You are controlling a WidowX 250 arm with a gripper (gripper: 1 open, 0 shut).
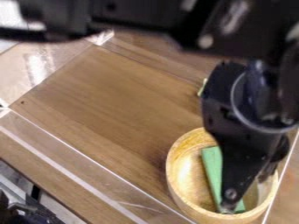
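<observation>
A pale wooden bowl [184,175] stands at the lower right of the wooden board, with a green block [212,166] lying inside it. My black gripper [246,184] reaches down into the bowl from above, over the block's right side, and covers part of it. Its fingertips are hard to make out, and I see nothing clearly held between them.
The board [105,105] is clear to the left of the bowl. Clear plastic strips run along its left edge. A small yellowish item, mostly hidden, peeks out behind the arm above the bowl.
</observation>
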